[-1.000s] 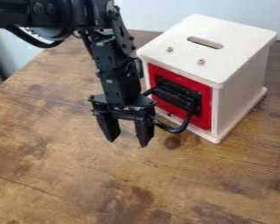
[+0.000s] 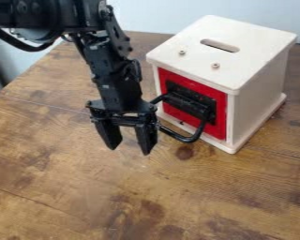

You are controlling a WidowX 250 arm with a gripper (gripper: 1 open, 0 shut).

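Note:
My black gripper (image 2: 127,133) hangs point-down over the wooden table, left of a pale wooden box (image 2: 247,56). Its two fingers stand apart with nothing between them. The box has a slot and two small studs on its top and a red front panel (image 2: 221,117) bearing a black fitting (image 2: 190,103). A black curved piece beside the gripper runs toward that fitting; whether they touch is unclear.
Bare wooden table (image 2: 102,197) fills the front and left. A white wall stands behind, and the table's edge runs along the upper left.
The arm and gripper have shifted slightly left and up over the last second. The box has not moved.

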